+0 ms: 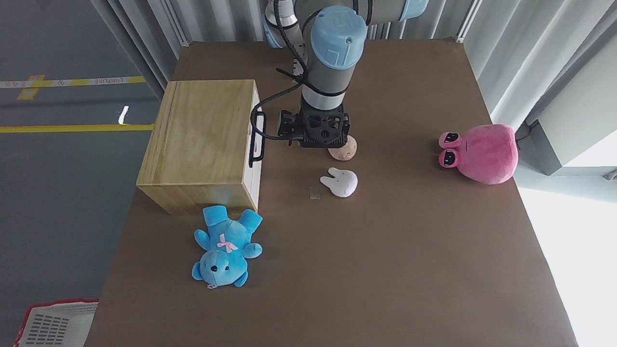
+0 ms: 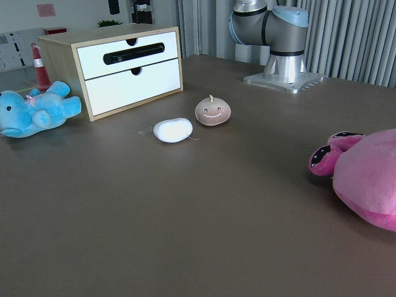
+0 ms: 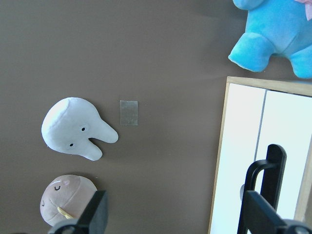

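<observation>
My gripper (image 1: 313,140) hangs high beside the wooden cabinet (image 1: 194,133), over a pink-beige round plush (image 1: 345,152) that it partly covers in the front view. In the wrist view its two fingertips stand wide apart, open, with the round plush (image 3: 66,197) below the left one and the cabinet's black handle (image 3: 274,170) below the right one. A white rabbit-head plush (image 1: 342,184) lies just in front of the round plush. In the left view the cabinet's white drawers (image 2: 130,90) are closed.
A blue bear (image 1: 225,254) lies in front of the cabinet and a pink plush (image 1: 485,154) at the right. The table (image 1: 393,260) is clear in the front middle and front right. A red-rimmed basket (image 1: 55,326) stands off the table at the lower left.
</observation>
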